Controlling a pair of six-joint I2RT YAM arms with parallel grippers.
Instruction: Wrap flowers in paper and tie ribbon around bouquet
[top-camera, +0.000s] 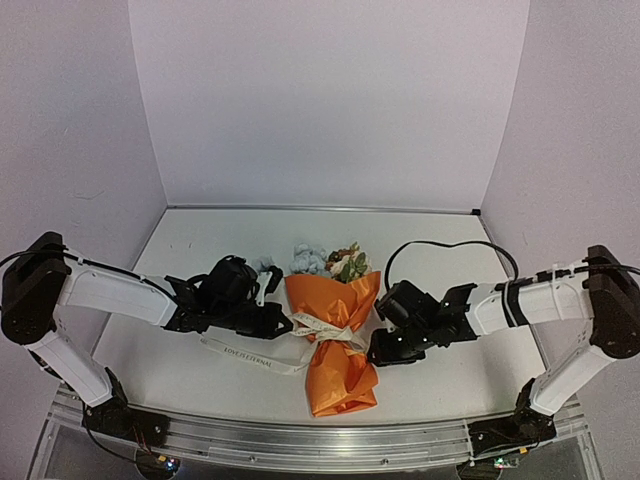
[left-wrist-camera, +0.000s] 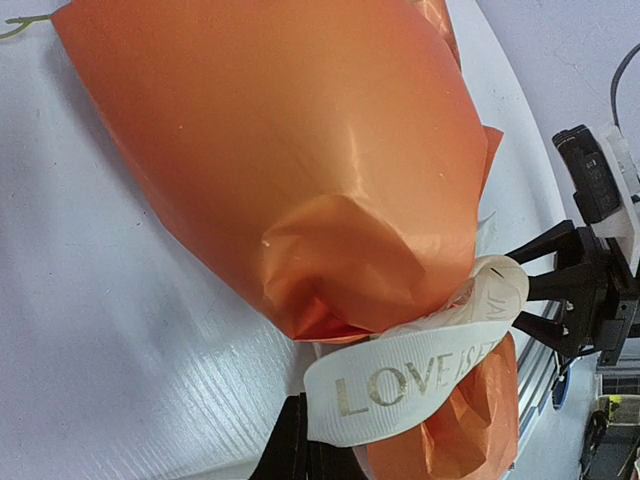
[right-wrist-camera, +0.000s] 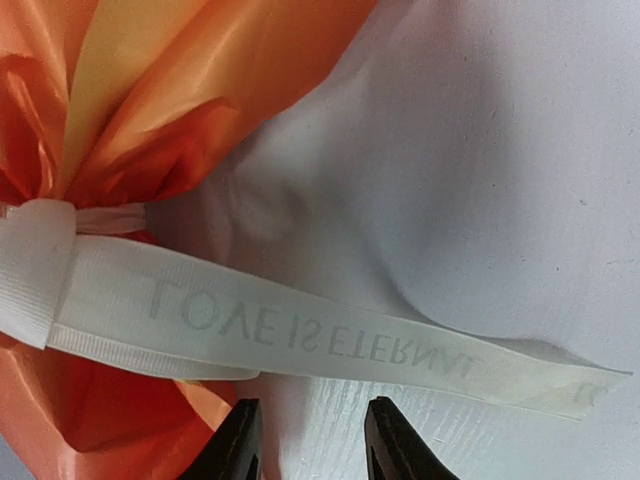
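The bouquet lies in orange wrapping (top-camera: 330, 295), its flowers (top-camera: 345, 262) toward the back. White lettered ribbon (right-wrist-camera: 290, 325) crosses the narrowed waist, passing through a knot-like fold (right-wrist-camera: 35, 270) in the right wrist view. Left of the waist, my left gripper is shut on a ribbon loop (left-wrist-camera: 415, 380); the exact pinch is partly hidden. Close to the wrapping's right side, my right gripper stands open and empty, with the ribbon's right tail stretching past beyond its fingertips. The left tail (top-camera: 250, 358) lies on the table.
A pale blue flower cluster (top-camera: 309, 260) sits at the back of the wrapping. A black cable (top-camera: 450, 243) arches behind the right arm. Bare white table (top-camera: 440, 385) shows at front right, and a metal rail (top-camera: 300, 440) runs along the front edge.
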